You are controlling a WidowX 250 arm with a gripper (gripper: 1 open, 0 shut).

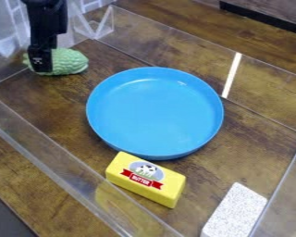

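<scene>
The black gripper [42, 59] is low at the upper left, its fingers down around a green bumpy vegetable-like object [67, 62] near the clear side wall. Whether the fingers are closed on it is unclear. A round blue plate [154, 109] lies in the middle, to the right of the green object.
A yellow butter box [145, 179] lies below the plate, and a white speckled block [233, 212] at the lower right. Clear walls [25, 145] edge the wooden surface. Bare wood lies right of the plate.
</scene>
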